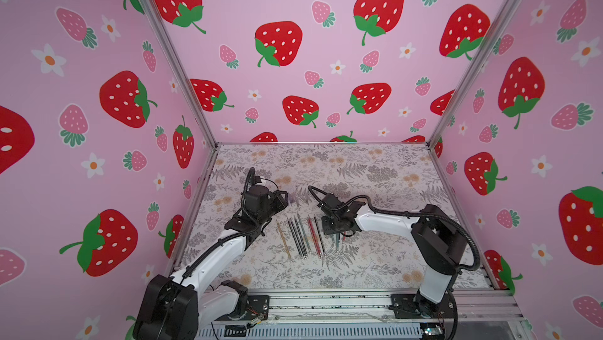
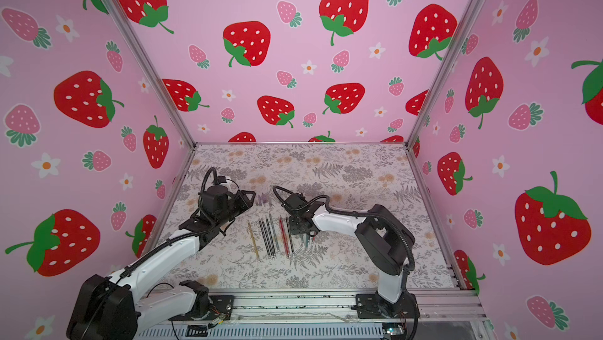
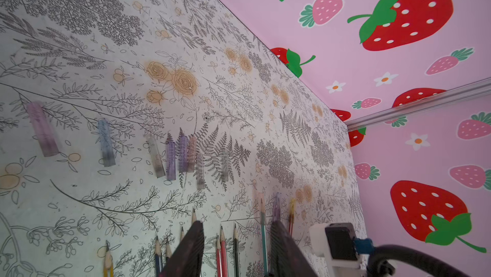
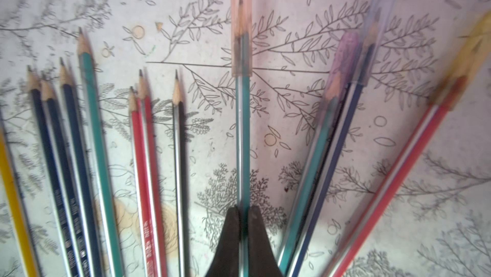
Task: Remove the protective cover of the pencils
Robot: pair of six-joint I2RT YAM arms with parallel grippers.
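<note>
In the right wrist view a teal pencil (image 4: 243,139) with a clear orange cover (image 4: 241,21) over its point runs between the fingertips of my right gripper. The fingers stand close on both sides of it; whether they press on it I cannot tell. To its right lie a teal pencil under a purple cover (image 4: 343,54), a navy pencil under a bluish cover (image 4: 379,26) and a red pencil under a yellow cover (image 4: 462,62). My left gripper is open above the table, nothing between its fingers.
Several bare pencils lie to the left, among them a black one (image 4: 179,174), red ones and a yellow one (image 4: 18,210). Loose covers, such as a pink one (image 3: 43,128) and a blue one (image 3: 106,142), lie in a row beyond the pencil points. The table's far part (image 1: 320,158) is clear.
</note>
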